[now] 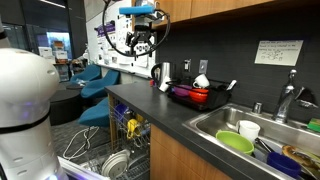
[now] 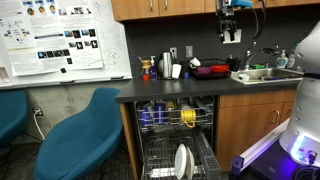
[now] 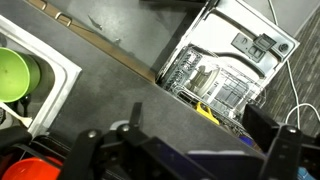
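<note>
My gripper hangs high over the counter, its dark fingers wide apart at the lower left and right of the wrist view. Nothing shows between them. In exterior view 1 the gripper [image 1: 140, 46] is at the top, well above the countertop [image 1: 172, 112]. Below it stands the open dishwasher [image 2: 150, 155] with its racks pulled out. A yellow item [image 2: 188, 117] is in the upper rack, and white plates [image 2: 183, 160] stand in the lower one.
A dark dish rack [image 1: 190, 97] with a red bowl [image 1: 199, 95] is on the counter. Beyond it, the sink [image 1: 213, 120] holds a green bowl [image 3: 14, 76]. Blue chairs [image 2: 88, 140] stand left of the dishwasher. Overhead cabinets [image 2: 150, 10] lie close to the arm; the near counter is bare.
</note>
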